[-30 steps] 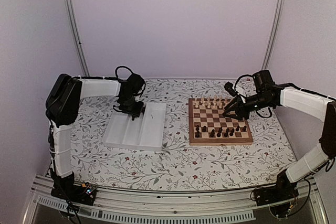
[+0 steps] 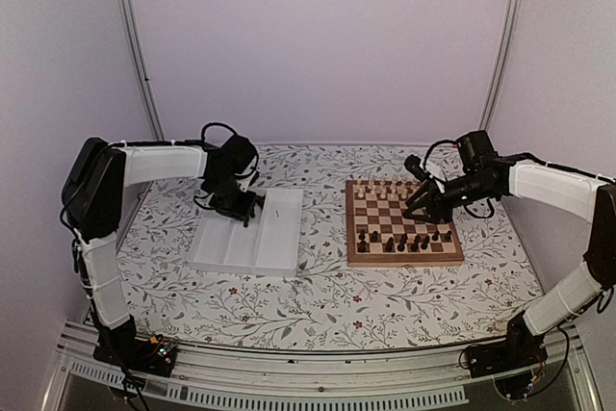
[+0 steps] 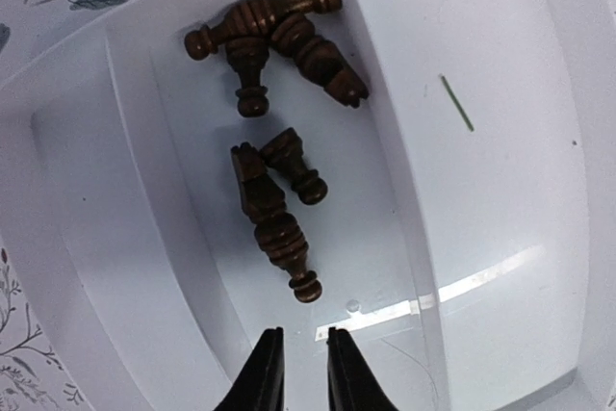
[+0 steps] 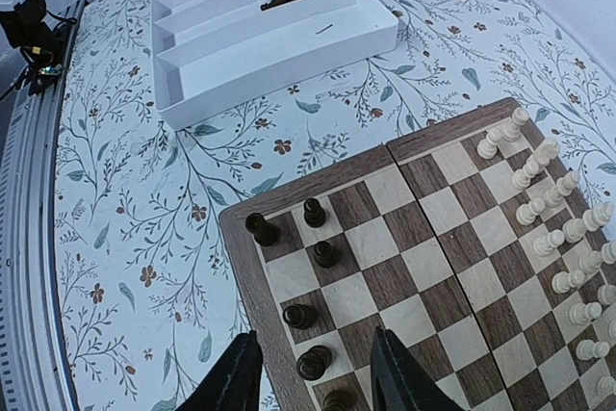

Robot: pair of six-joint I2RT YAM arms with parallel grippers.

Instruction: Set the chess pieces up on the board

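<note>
Several dark brown chess pieces lie on their sides in the middle compartment of the white tray. Over that compartment hangs my left gripper, its fingers parted and nothing between them. On the chessboard, dark pieces stand along the near side with gaps among them. White pieces stand in rows on the far side. My right gripper is above the board, fingers apart and empty.
A small thin green stick lies in the tray's right compartment. The left compartment looks empty. Patterned tablecloth lies bare between tray and board and in front of both.
My left arm has shifted leftward and slightly toward the front over the tray. The right gripper has moved a little to the left above the board.
</note>
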